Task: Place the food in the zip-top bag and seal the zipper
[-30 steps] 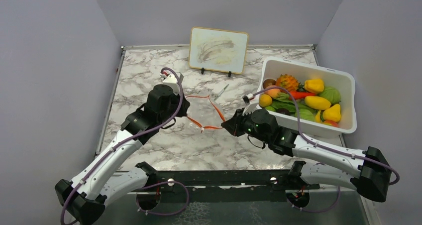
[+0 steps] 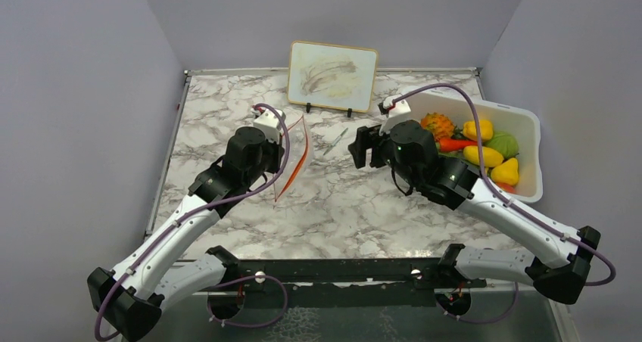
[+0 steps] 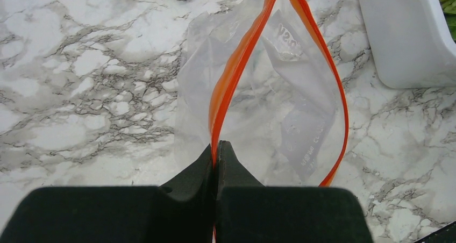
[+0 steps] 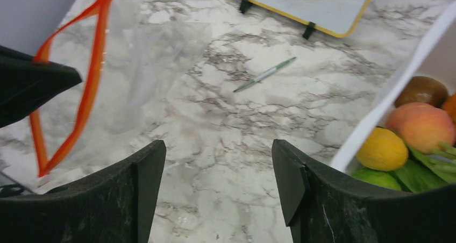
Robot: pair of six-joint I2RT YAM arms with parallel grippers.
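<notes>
A clear zip top bag (image 3: 309,100) with an orange zipper rim hangs with its mouth spread apart, and no food shows inside it. My left gripper is shut on one side of that rim. In the right wrist view the bag (image 4: 145,65) is at the left, apart from my right gripper. That gripper is open with only bare table seen between its fingers. Food lies in a white bin on the right: a yellow pepper (image 2: 505,172), a red chili (image 2: 454,144) and a spiky orange fruit (image 2: 437,125), among others.
The white bin (image 2: 530,153) stands at the right, partly covered by my right arm. A pen (image 2: 335,141) lies on the table between the arms. At the back stands a whiteboard (image 2: 331,76) on black feet. The front middle of the marble table (image 2: 341,221) is clear.
My right gripper let go of the bag's rim, opened, and moved right and back toward the bin. The bag's mouth has narrowed. The left arm has hardly moved.
</notes>
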